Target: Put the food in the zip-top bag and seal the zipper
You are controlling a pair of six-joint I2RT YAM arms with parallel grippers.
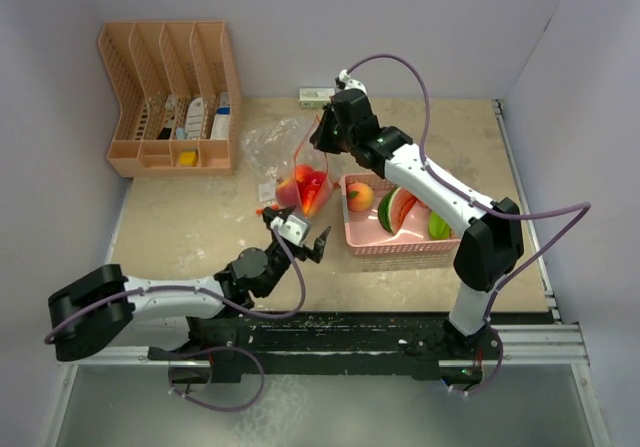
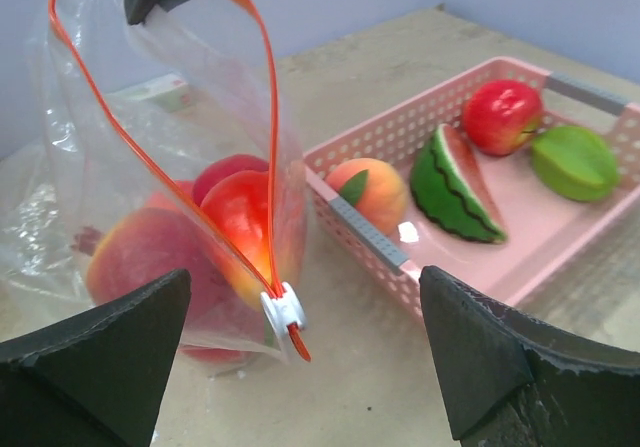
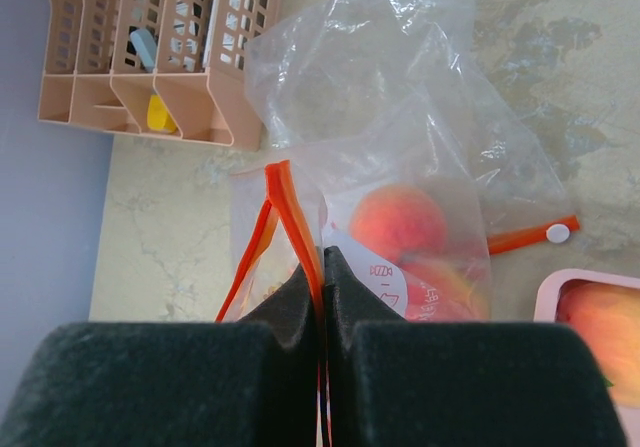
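Observation:
The clear zip top bag (image 1: 270,152) lies with several pieces of toy food inside, among them a red-and-yellow piece (image 2: 245,222) and a dark reddish one (image 2: 145,257). Its mouth is edged by an orange zipper strip (image 2: 270,137) with a white slider (image 2: 287,309) at the near end. My right gripper (image 1: 322,140) holds up the far end of the mouth, shut on the orange strip (image 3: 285,197). In the left wrist view, the slider shows between the spread fingers of my open left gripper, with nothing gripped.
Right of the bag stands a pink basket (image 1: 400,249) with a peach (image 1: 360,197), a watermelon slice (image 1: 395,210), a red apple (image 2: 503,115) and a green fruit (image 2: 575,162). A peach-coloured rack (image 1: 120,77) is at the back left; a small box (image 1: 316,97) lies behind.

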